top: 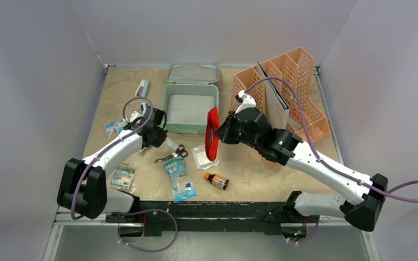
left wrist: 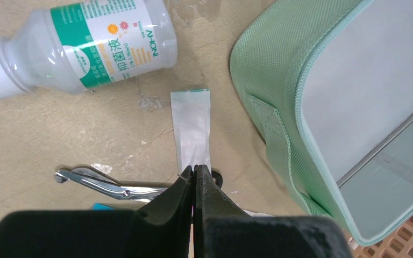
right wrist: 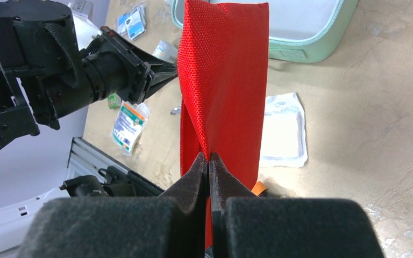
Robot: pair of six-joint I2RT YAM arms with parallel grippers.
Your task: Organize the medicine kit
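Note:
A red fabric pouch (right wrist: pixel 226 86) hangs upright from my right gripper, which is shut on its edge, in front of the green case (top: pixel 189 130). My left gripper is shut, hovering left of the case over a white packet (left wrist: pixel 192 126) and silver scissors (left wrist: pixel 107 188); nothing clear shows between its fingers. A white bottle (left wrist: pixel 102 45) lies nearby. A brown bottle (top: pixel 216 181), a blue bag (top: pixel 179 179), a white pad pack (top: pixel 203 157) and small packs (top: pixel 122 176) lie on the table.
The pink organizer (top: pixel 305 70), holding a grey board or folder (top: pixel 277 109), fills the back right. The case lid (top: pixel 193 70) lies open toward the back wall. Bare table (top: pixel 261 174) shows at the front right.

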